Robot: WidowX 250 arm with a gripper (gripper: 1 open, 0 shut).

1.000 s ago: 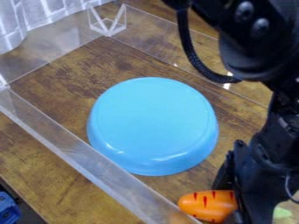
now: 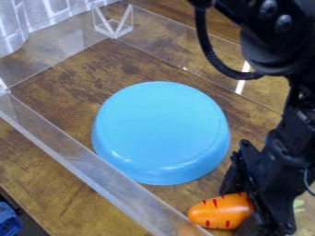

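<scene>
An orange toy carrot (image 2: 216, 212) with dark marks lies at the bottom right, beside the clear wall and partly under the black gripper (image 2: 259, 194). The gripper's lower end is over the carrot's right part, so I cannot tell whether it is open or shut on it. An upturned light blue bowl or plate (image 2: 160, 127) lies in the middle, left of the gripper.
Clear plastic walls (image 2: 76, 147) bound the wooden floor (image 2: 80, 83) at the left and back. A blue object (image 2: 6, 219) sits outside at the lower left. Bare floor is free left of and behind the blue dish.
The arm and gripper have shifted slightly, and the carrot's visible part now sits a little higher and is less covered. The blue dish has not visibly moved.
</scene>
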